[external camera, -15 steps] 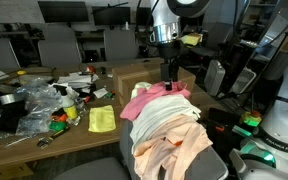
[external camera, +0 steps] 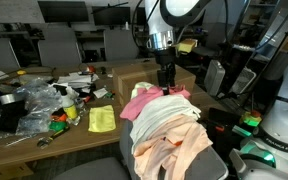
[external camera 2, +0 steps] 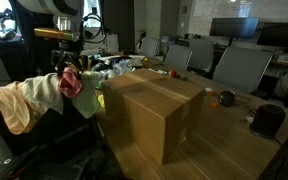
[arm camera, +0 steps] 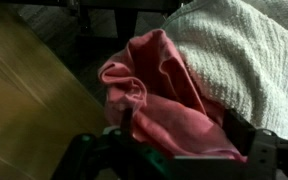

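Note:
A pink cloth [external camera: 142, 104] lies bunched over the top of a chair back, with a white cloth [external camera: 165, 120] and a peach cloth [external camera: 174, 155] draped in front of it. My gripper [external camera: 167, 89] points down at the pink cloth's right part. In the wrist view the pink cloth [arm camera: 169, 100] rises in folds between the open fingers of my gripper. The white cloth [arm camera: 229, 55] fills the upper right there. Whether the fingertips touch fabric is hard to tell. The second exterior view has the pink cloth [external camera 2: 71, 82] just beneath the gripper.
A cardboard box [external camera 2: 149, 115] stands on the table right beside the draped chair. Left of the chair, a yellow cloth [external camera: 102, 119] lies flat on the wooden table [external camera: 54, 148]. Plastic bags [external camera: 42, 110] and several small items clutter the table's left side.
The cloths on the chair look unmoved.

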